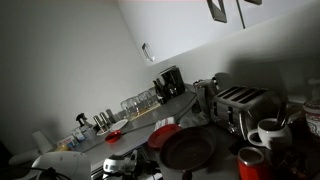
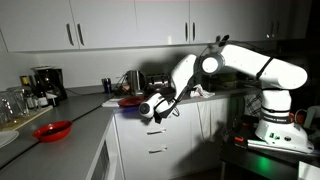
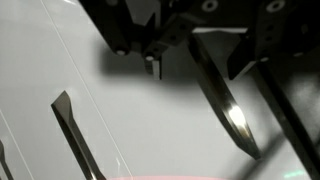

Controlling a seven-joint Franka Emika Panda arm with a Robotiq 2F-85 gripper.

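Note:
My gripper reaches in from the top of the wrist view, its fingers parted, in front of a white drawer front [image 3: 110,110]. A metal drawer handle [image 3: 230,110] runs down from between the fingers; whether either finger touches it I cannot tell. A second handle [image 3: 75,130] lies to the left. In exterior view 2 the gripper [image 2: 152,112] is low by the white drawers [image 2: 135,150] under the counter. Exterior view 1 shows only part of the arm at the bottom left, by the counter edge.
On the counter are a dark pan [image 1: 187,148], a red plate [image 1: 163,134], a toaster [image 1: 245,108], a white mug [image 1: 270,134] and a red can [image 1: 252,163]. A red bowl [image 2: 52,130] sits on the left counter. The floor [image 2: 190,168] before the drawers looks clear.

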